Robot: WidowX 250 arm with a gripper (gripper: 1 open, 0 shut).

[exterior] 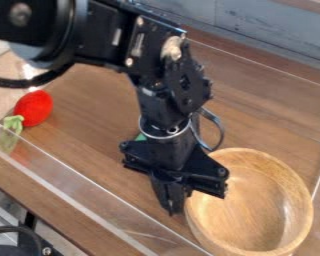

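The black gripper (pixel 171 190) points down just left of the wooden bowl (pixel 256 210), its tips near the bowl's left rim. It looks shut, with nothing visible between its fingers. A green block (pixel 143 135) is mostly hidden behind the arm. A red tomato-like toy (pixel 32 108) with a pale green stem lies at the left of the wooden table (pixel 83 100).
A clear rail or strip runs diagonally along the table's front-left edge (pixel 69 175). A pale wall (pixel 270 40) bounds the back. The table behind the arm and between the toy and the arm is clear.
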